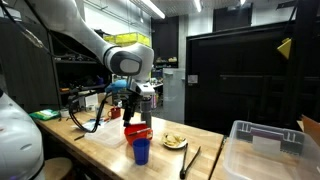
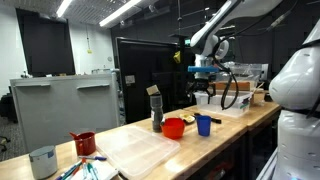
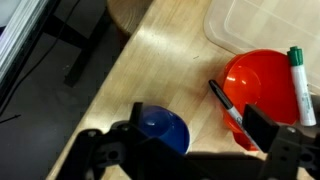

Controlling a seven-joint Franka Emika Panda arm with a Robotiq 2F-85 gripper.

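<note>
My gripper [image 1: 131,103] hangs above the table, over the area of a red bowl [image 1: 138,133] and a blue cup [image 1: 141,151]. From above, in the wrist view, the gripper is open, its dark fingers spread wide with nothing held between them. The blue cup [image 3: 165,127] lies below the left finger. Below the right finger is the red bowl [image 3: 262,82], partly covered by it. A black-and-white marker [image 3: 232,108] leans across the bowl's near-left side, and a white marker with a green cap [image 3: 300,85] crosses its right side.
A yellowish plate of food [image 1: 174,141] and a dark long utensil [image 1: 190,162] lie to the right. A dark canister [image 2: 156,108] stands behind the bowl. A pale board [image 2: 140,152], a red pot [image 2: 86,144], a grey pot [image 2: 43,160] and loose pens occupy the other end.
</note>
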